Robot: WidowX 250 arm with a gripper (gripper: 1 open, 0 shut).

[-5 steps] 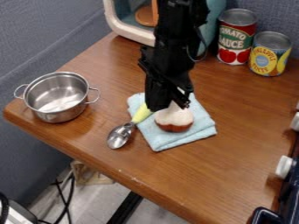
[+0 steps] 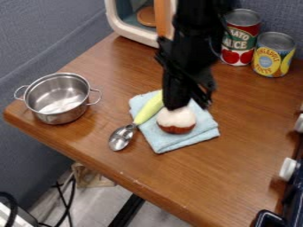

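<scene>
My black gripper [image 2: 183,93] hangs over a light blue cloth [image 2: 192,137] on the wooden table, its lower end just above a white-topped cupcake [image 2: 176,124]. Whether it is open or shut is unclear against its dark body. A metal spoon's yellow handle [image 2: 148,109] lies on the cloth left of the cupcake. The metal spoon [image 2: 123,136] lies at the cloth's left edge.
A steel pot [image 2: 58,104] stands at the table's left edge. Two cans, a tomato can [image 2: 239,44] and a yellow can [image 2: 272,62], stand at the back right, beside a white appliance [image 2: 130,18]. The table's front right is clear.
The gripper has shifted a little to the right, over the cupcake, uncovering more of the yellow handle. The objects on the table look unmoved.
</scene>
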